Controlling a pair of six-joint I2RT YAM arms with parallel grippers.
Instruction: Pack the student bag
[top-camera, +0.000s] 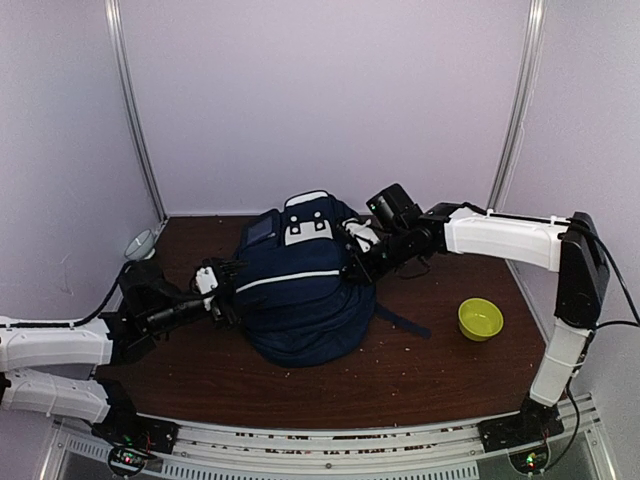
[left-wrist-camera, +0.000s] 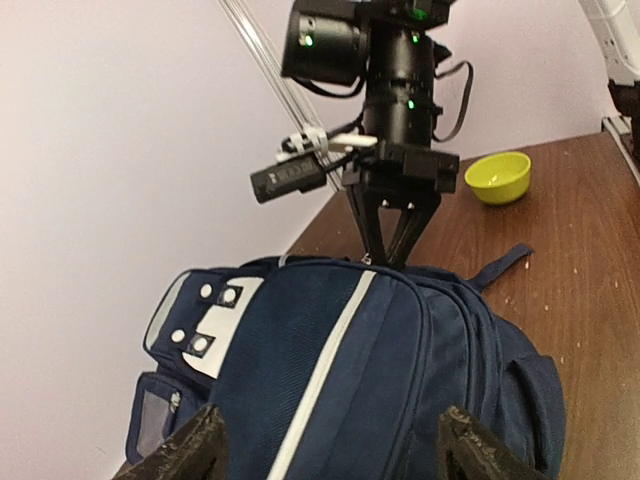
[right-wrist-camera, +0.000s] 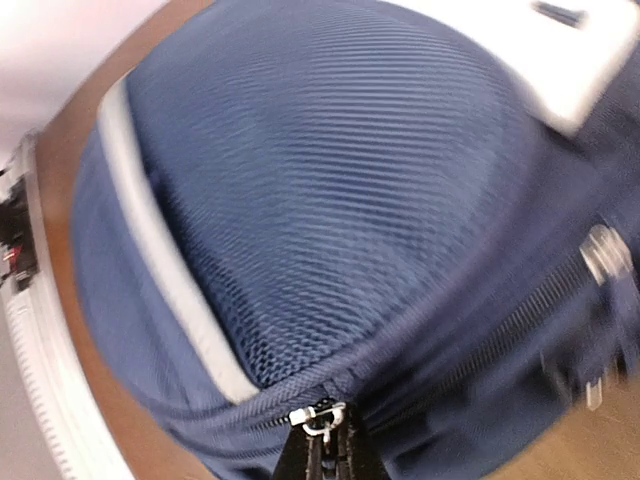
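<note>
A dark blue backpack (top-camera: 300, 315) with a white stripe lies on the brown table. In the right wrist view, a metal zipper pull (right-wrist-camera: 318, 414) sits between the fingertips of my right gripper, which is shut on it at the bag's edge. The top view puts that gripper at the right side of the backpack. My left gripper (top-camera: 233, 290) is at the bag's left side. Its fingers (left-wrist-camera: 190, 452) stand apart in the left wrist view, with the blue fabric beyond them and nothing clearly held. No items to pack show in these views.
A yellow-green bowl (top-camera: 480, 319) stands on the table's right side. A pale bowl (top-camera: 140, 245) is at the left wall. A loose strap (top-camera: 405, 321) trails right from the bag. Bare table (top-camera: 430, 375) lies in front and to the right.
</note>
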